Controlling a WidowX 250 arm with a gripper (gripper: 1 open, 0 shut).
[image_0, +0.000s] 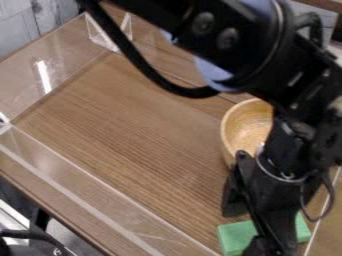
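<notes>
My black gripper (262, 222) is low at the right, over a green block (235, 236) near the front edge of the wooden table. The block is mostly covered by the fingers, which stand open; whether they touch it I cannot tell. A yellow bowl (242, 126) is partly hidden behind my arm.
The middle and left of the wooden table (120, 140) are clear. Transparent edging runs along the left and front, with a small clear piece (110, 30) at the back left.
</notes>
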